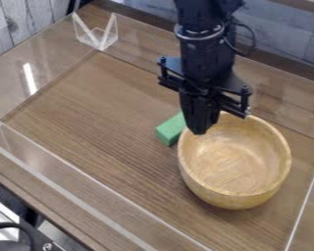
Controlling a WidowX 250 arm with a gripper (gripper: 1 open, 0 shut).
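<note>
The black robot gripper (207, 108) hangs from the top of the camera view, over the upper left rim of a wide tan bowl (235, 169) at the right. A green object (171, 128) lies on the wooden table just left of the bowl, partly hidden behind the bowl and gripper. The fingertips are dark and overlap the bowl's rim in view; whether they touch it, or hold anything, I cannot tell.
The wooden table (87, 147) is bare across its left and front. A white wire-like object (97, 31) stands at the back left. Dark cables show at the bottom left corner.
</note>
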